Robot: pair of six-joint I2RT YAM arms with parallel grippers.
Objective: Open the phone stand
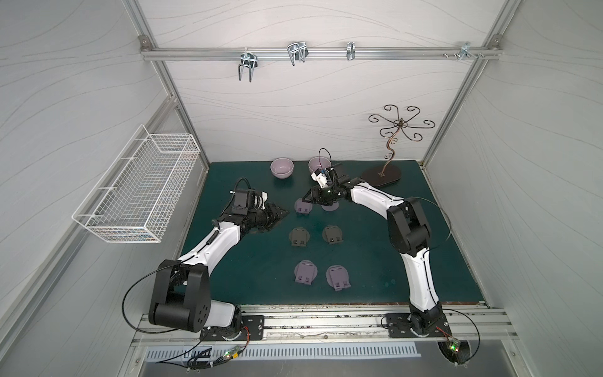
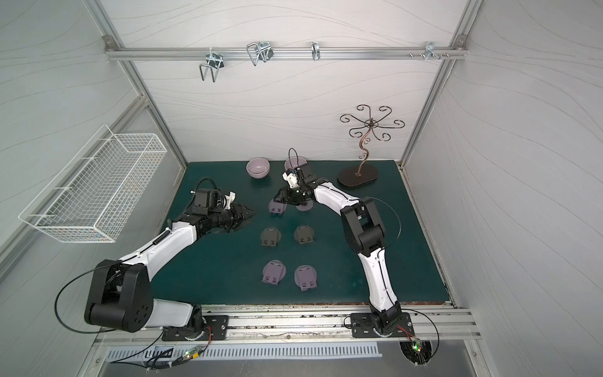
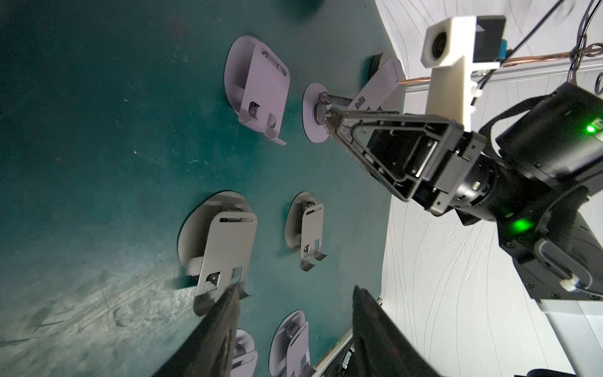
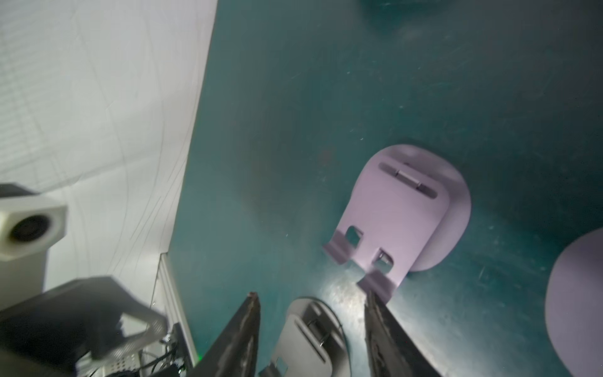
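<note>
Several round-based phone stands lie on the dark green table. A folded pink stand (image 4: 402,207) sits in front of my right gripper, flat on its base, its two-hooked lip toward the fingers. My right gripper's fingers stand apart with nothing between them. Beside it is another pink round base, cut off by the frame edge; the left wrist view shows its post and a lifted plate (image 3: 377,84), partly behind the right gripper. My left gripper (image 1: 281,213) hovers left of the stands, its fingers open and empty.
Two grey stands (image 1: 299,237) lie folded in the middle row, and two pink stands (image 1: 306,272) nearer the front. Two pink bowls (image 1: 282,167) sit at the back. A metal tree stand (image 1: 381,174) occupies the back right, and a wire basket (image 1: 141,188) hangs at left.
</note>
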